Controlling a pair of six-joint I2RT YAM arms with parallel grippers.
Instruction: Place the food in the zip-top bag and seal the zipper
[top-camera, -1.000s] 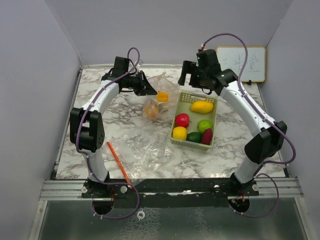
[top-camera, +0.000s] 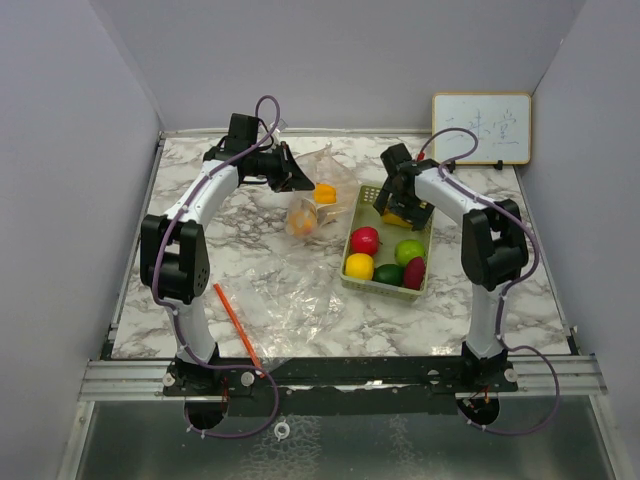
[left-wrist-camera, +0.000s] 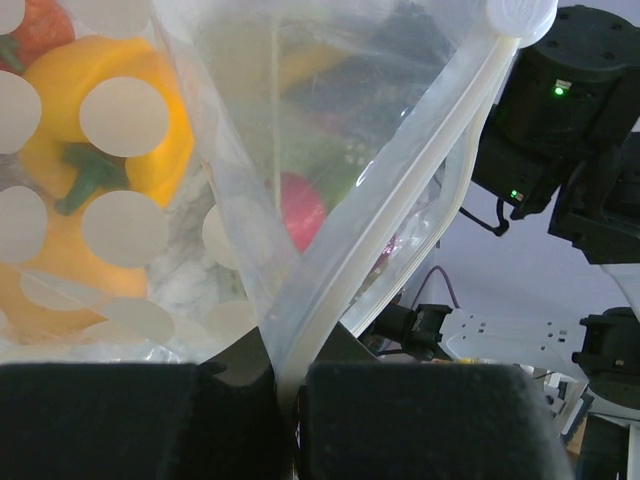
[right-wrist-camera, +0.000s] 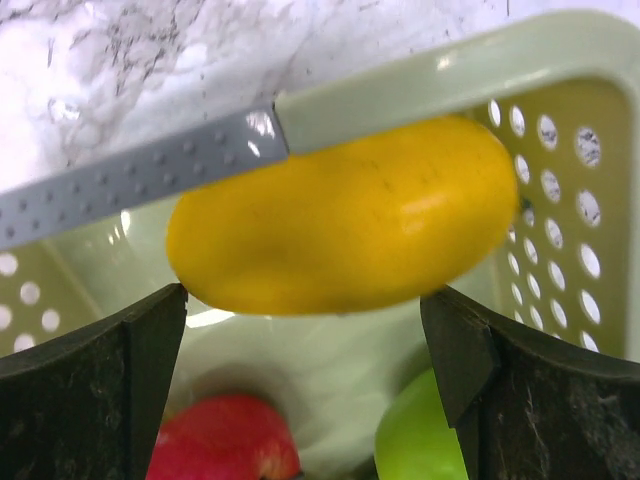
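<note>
The clear zip top bag (top-camera: 346, 188) stands left of the basket, with yellow and orange food inside; its print of pale dots partly covers a yellow pepper (left-wrist-camera: 172, 130) in the left wrist view. My left gripper is shut on the bag's rim, whose mouth gapes apart. Over the back of the green basket (top-camera: 349, 262), my right gripper is open, its fingers (right-wrist-camera: 160, 345) to either side of a yellow mango (right-wrist-camera: 345, 225). Both pads look apart from the mango. A red fruit (top-camera: 365, 240) and a green one (top-camera: 408, 251) lie nearer the front.
Also in the basket are a yellow fruit (top-camera: 359, 266), a dark green one (top-camera: 388, 274) and a dark red one (top-camera: 413, 273). A flat clear plastic sheet (top-camera: 290, 310) and an orange-red strip (top-camera: 237, 325) lie front left. A whiteboard (top-camera: 482, 128) stands back right.
My right gripper has come down from above the basket's back edge to around the mango, staying open. The left arm, bag and food have stayed put.
</note>
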